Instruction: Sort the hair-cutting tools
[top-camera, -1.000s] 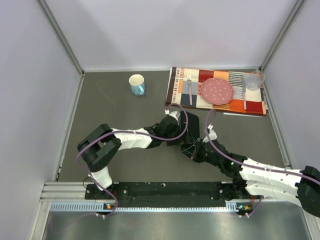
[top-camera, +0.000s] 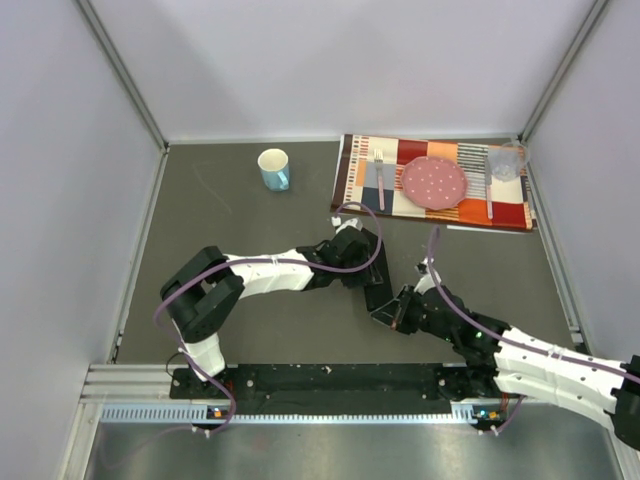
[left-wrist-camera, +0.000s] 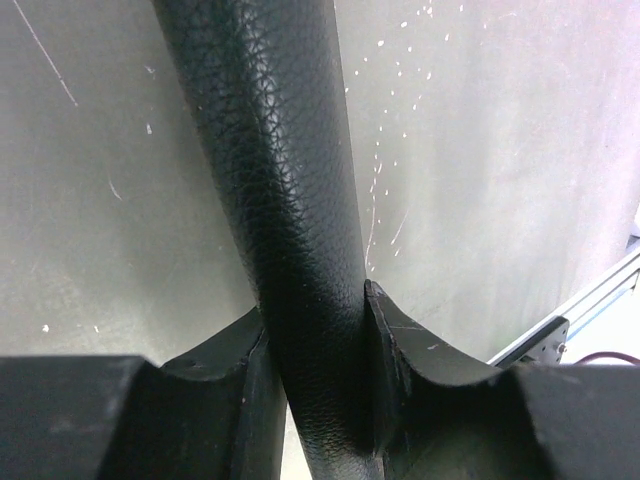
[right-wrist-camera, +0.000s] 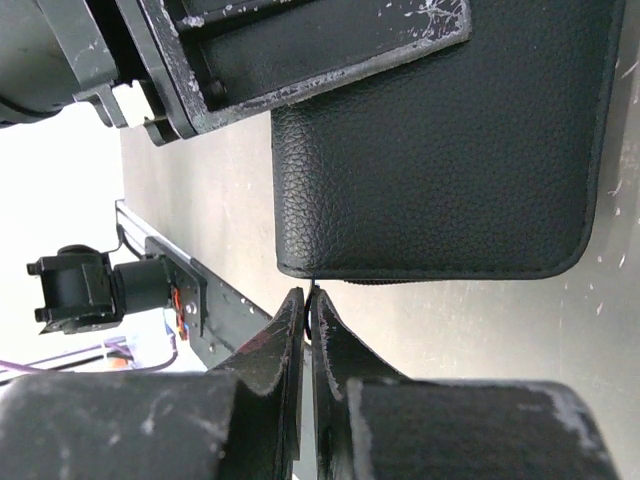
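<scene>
A black leather-look case (top-camera: 378, 294) lies under both arms near the table's middle. Its rounded edge (left-wrist-camera: 285, 180) runs between the fingers of my left gripper, which is shut on it. In the right wrist view the case's flat face (right-wrist-camera: 440, 170) spans the upper part, with a left gripper finger (right-wrist-camera: 330, 60) across it. My right gripper is shut at the lower corner of the case, its tips around a thin metallic zipper pull (right-wrist-camera: 311, 286). No hair cutting tools show; the case's inside is hidden.
A striped placemat (top-camera: 350, 175) at the back right bears a pink plate (top-camera: 434, 182), a fork (top-camera: 380, 178), a knife (top-camera: 489, 187) and a clear glass (top-camera: 507, 160). A blue-and-white mug (top-camera: 274, 169) stands at the back left. Left and front-left table areas are clear.
My right gripper has shifted a little to the right and toward the front. The case has slid slightly forward, and the left arm has moved only a little.
</scene>
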